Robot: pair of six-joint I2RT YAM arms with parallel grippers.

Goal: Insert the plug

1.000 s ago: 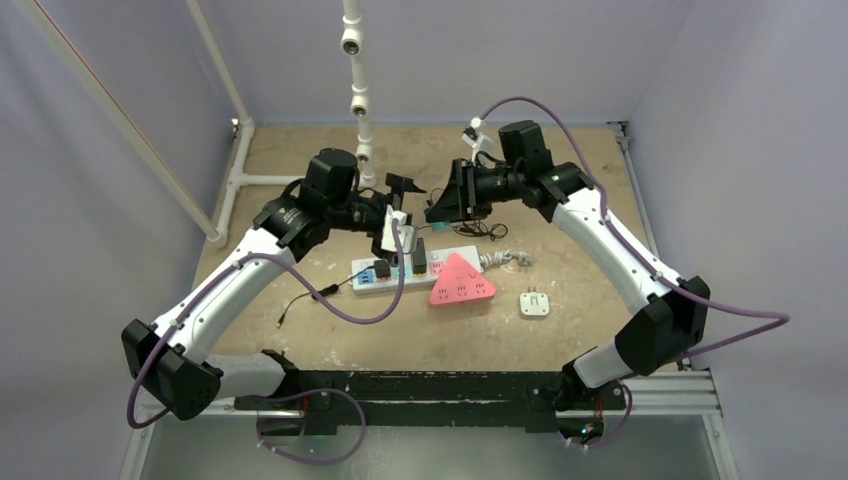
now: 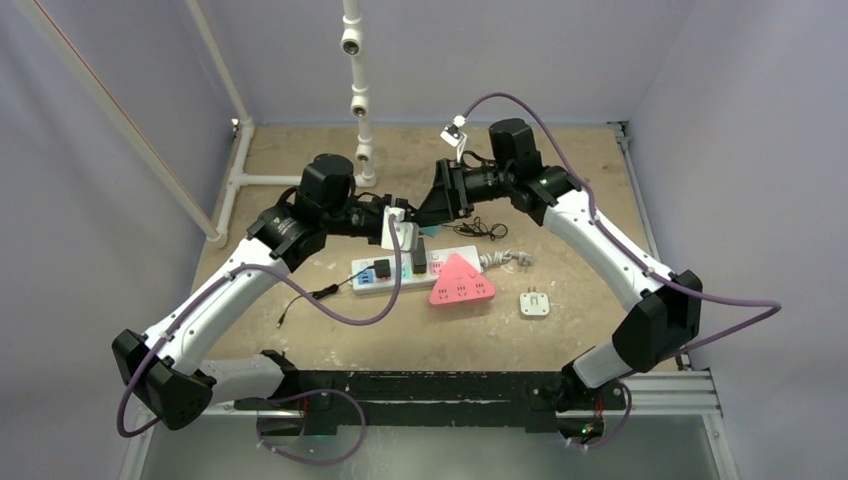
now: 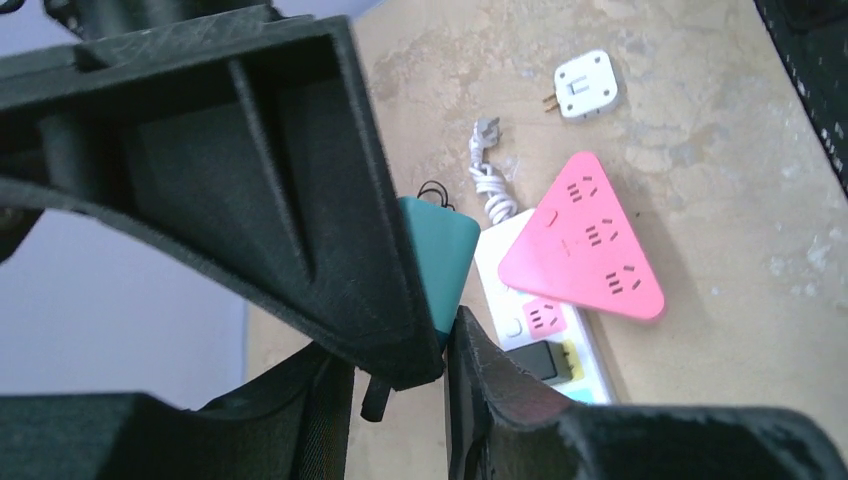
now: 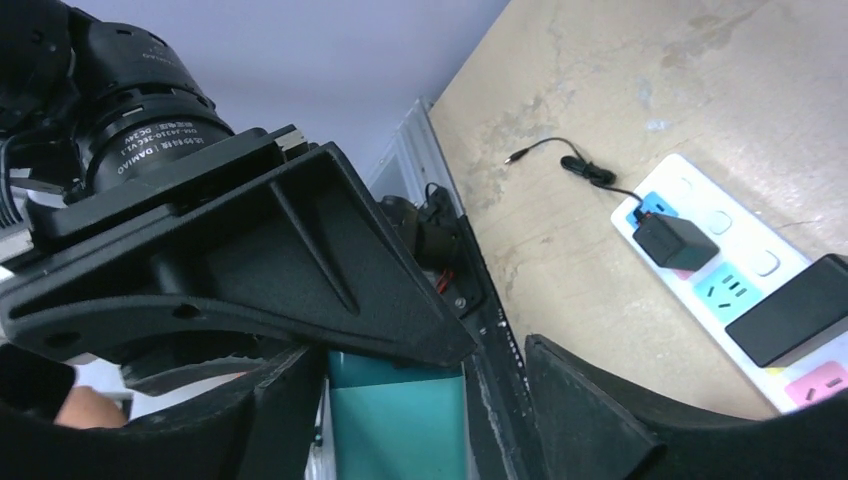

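A teal plug (image 3: 440, 260) is held between my two grippers above the white power strip (image 2: 362, 283). My left gripper and my right gripper meet at it, their fingers overlapping in the top view. How far each finger is closed on the teal plug is hard to tell. Below, a black adapter (image 4: 678, 243) and a second black block (image 4: 788, 310) sit on the strip.
A pink triangular socket (image 2: 462, 288) lies against the strip's front right. A white adapter (image 2: 534, 304) lies farther right. Black cables lie behind and left of the strip. The front of the table is mostly clear.
My right gripper has moved left to meet my left gripper, bringing the teal plug between both.
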